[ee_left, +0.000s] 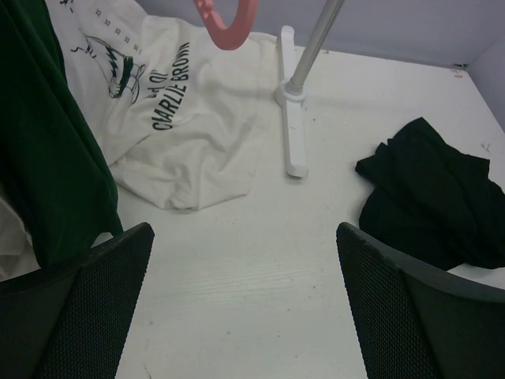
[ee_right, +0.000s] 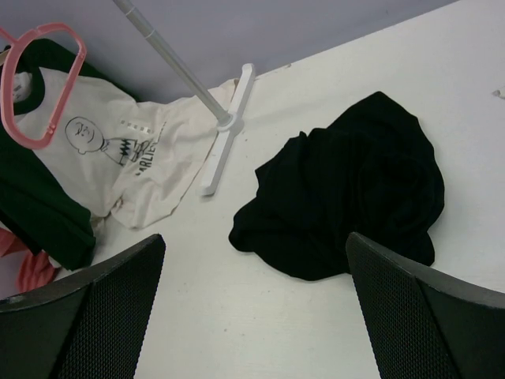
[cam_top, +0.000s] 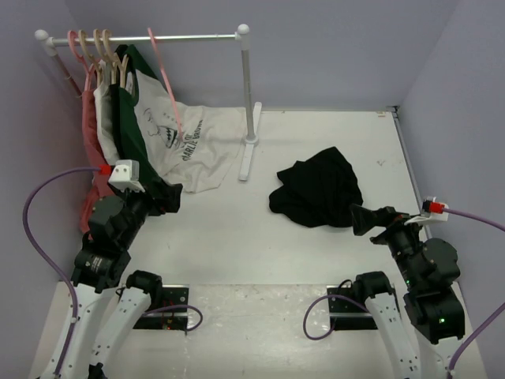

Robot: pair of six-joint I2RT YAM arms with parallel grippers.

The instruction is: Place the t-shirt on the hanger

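Note:
A black cloth garment [cam_top: 316,189] lies crumpled on the table, right of the rack's foot; its collar and sleeves cannot be made out. An empty pink hanger [ee_right: 47,87] hangs from the rack's bar, apart from the other clothes. Behind it, a white shirt with dark green sleeves and a Charlie Brown print [cam_top: 185,142] spreads down onto the table. Near the hanging clothes, my left gripper stands open and empty above the table. My right gripper is open too, holding nothing, just to the near right of the black garment.
The white rack [cam_top: 142,39] stands at the back left, its foot [cam_top: 248,150] resting on the table. Several garments, among them a green one [cam_top: 130,126] and a red one [cam_top: 92,130], hang at its left end. The table's front middle [cam_top: 229,245] is bare.

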